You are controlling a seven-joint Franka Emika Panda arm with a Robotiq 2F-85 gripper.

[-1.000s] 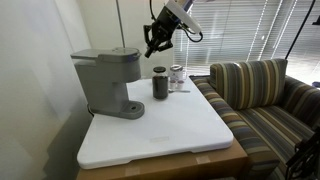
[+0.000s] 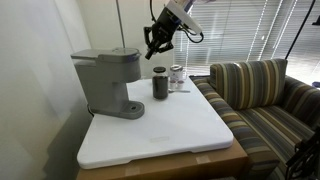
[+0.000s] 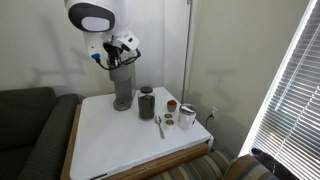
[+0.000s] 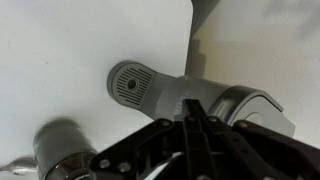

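Observation:
A grey coffee maker (image 2: 108, 80) stands at the left of the white table (image 2: 155, 135) in exterior view 1; its slotted drip tray (image 4: 131, 84) shows in the wrist view. Beside it is a dark jar with a lid (image 2: 160, 86). Above the table, my gripper (image 2: 150, 51) hangs near the coffee maker's top. Its fingertips come together over the machine in the wrist view, shut with nothing visible between them. Whether they touch the machine is hard to tell.
Behind the jar stands a light-coloured can (image 3: 186, 117), with a small reddish container (image 3: 171, 105) and a spoon (image 3: 160, 128) close by. A striped armchair (image 2: 250, 90) borders the table. The table's front half is clear.

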